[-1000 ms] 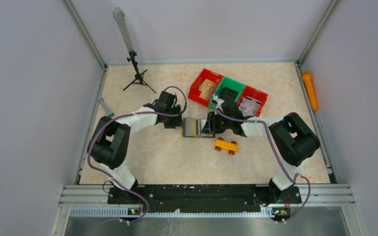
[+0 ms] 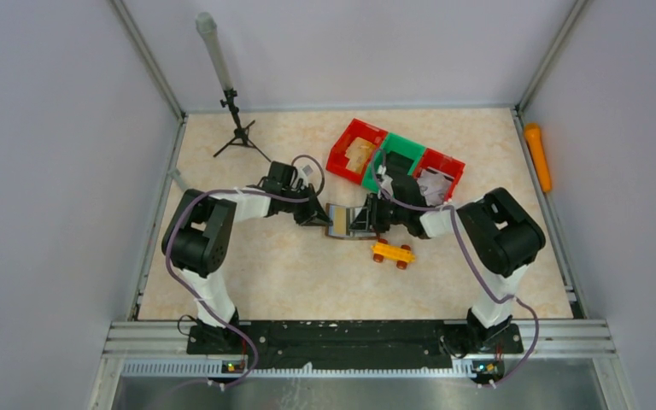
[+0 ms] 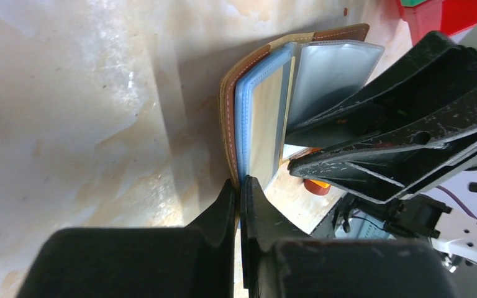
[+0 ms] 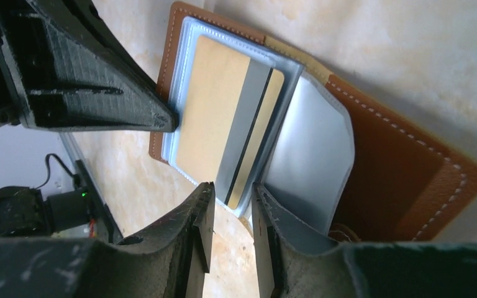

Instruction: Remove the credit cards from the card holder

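Note:
The brown leather card holder (image 2: 352,237) lies opened out on the table between both grippers. In the right wrist view, a tan card with a dark stripe (image 4: 214,102) sits in its blue-edged clear sleeve (image 4: 182,62). Beside it, a whitish sleeve (image 4: 313,139) stands slightly raised over the brown cover (image 4: 404,161). My left gripper is shut on the holder's blue-trimmed left edge. Over the holder's other side, my right gripper stands part open, its fingertips close to the striped card's sleeve; nothing clearly shows held between them.
Behind the holder stands a row of bins: a red bin (image 2: 342,145) with tan contents, a green bin (image 2: 408,143), and another red bin (image 2: 448,162) with greyish contents. A yellow toy car (image 2: 393,252) sits just in front of the holder. The table's left front is clear.
My left gripper has come right and down onto the holder's left edge, its fingers now shut there. The holder has shifted slightly right, and the right gripper slightly right too.

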